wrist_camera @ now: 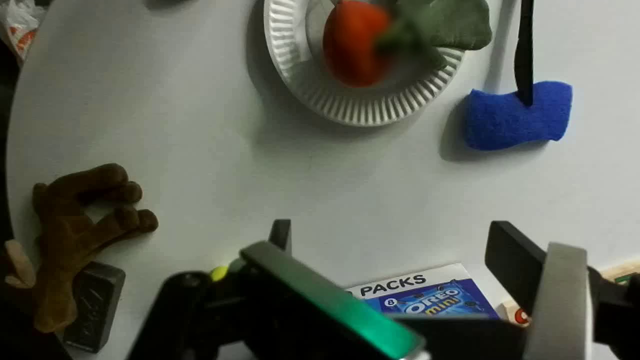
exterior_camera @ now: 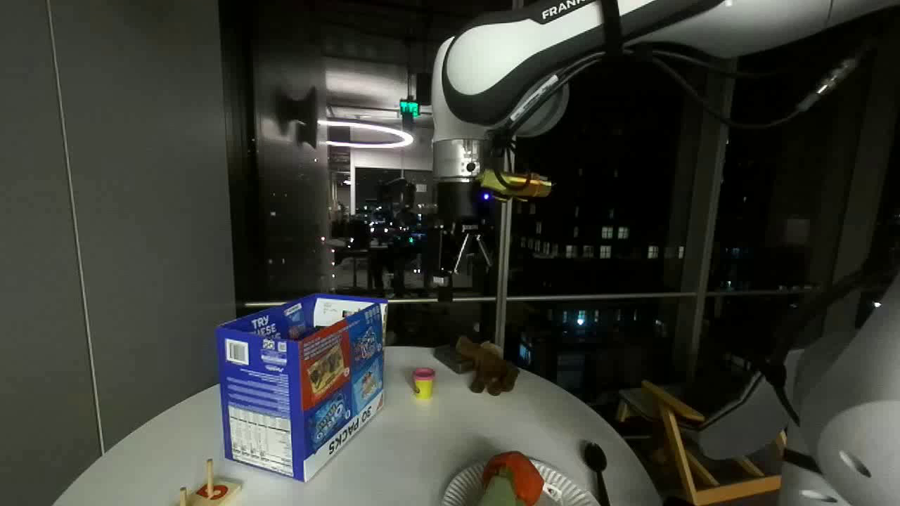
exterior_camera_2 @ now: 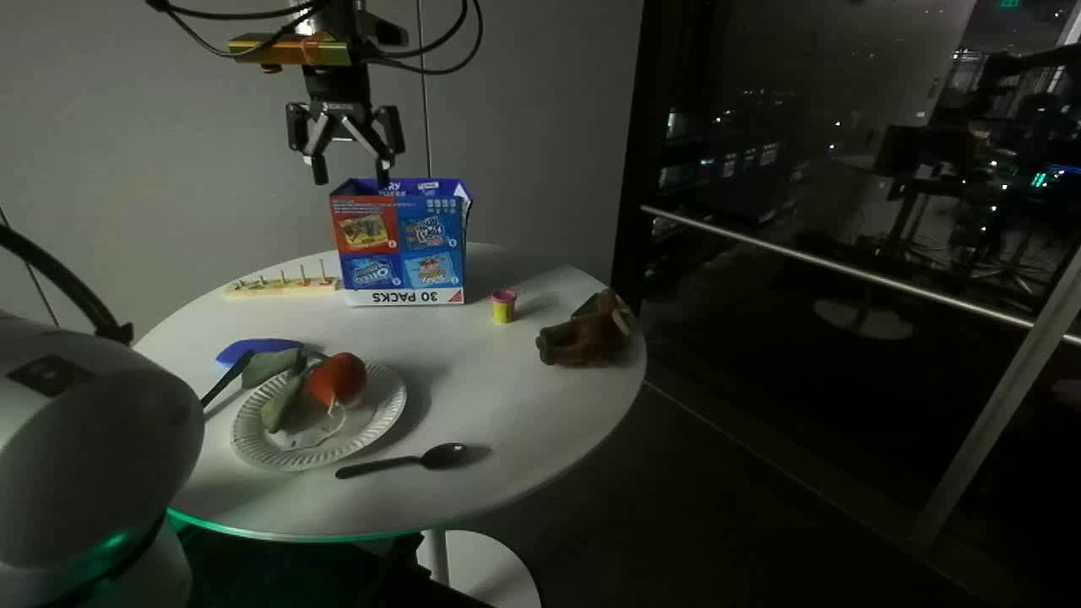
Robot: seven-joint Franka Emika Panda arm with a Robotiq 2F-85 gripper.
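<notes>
My gripper [exterior_camera_2: 351,177] hangs empty in the air with its fingers spread wide, above the table and over the near side of a blue snack box [exterior_camera_2: 400,243]. That box [exterior_camera: 261,405] stands upright with its top open; what lies inside is hidden. A white paper plate [wrist_camera: 336,111] holds a red-orange vegetable [wrist_camera: 354,42] and green leafy pieces. On the right of the wrist view, a blue sponge [wrist_camera: 519,117] lies under the end of a dark utensil [wrist_camera: 523,54]. The small yellow tub with a pink lid [exterior_camera_2: 503,307] stands right of the box.
A brown plush toy [exterior_camera_2: 588,336] lies by the table edge against a dark block [wrist_camera: 95,306]. Near the front is a black spoon [exterior_camera_2: 443,456]. A wooden peg board [exterior_camera_2: 284,287] sits left of the box. The table's middle is clear.
</notes>
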